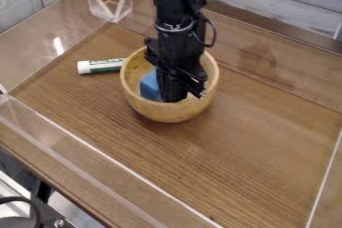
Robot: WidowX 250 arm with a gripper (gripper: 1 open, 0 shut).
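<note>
A tan round bowl (195,108) stands near the middle of the wooden table, holding a blue object (151,84). The black robot arm reaches down from the top, and its gripper (170,86) is low inside the bowl beside the blue object. The fingers are dark and largely overlap, so whether anything is between them cannot be made out.
A white-and-green tube (99,66) lies left of the bowl. The table (241,172) is clear in front and to the right. White rails and walls border it at the top and left, with a black cable at the lower left.
</note>
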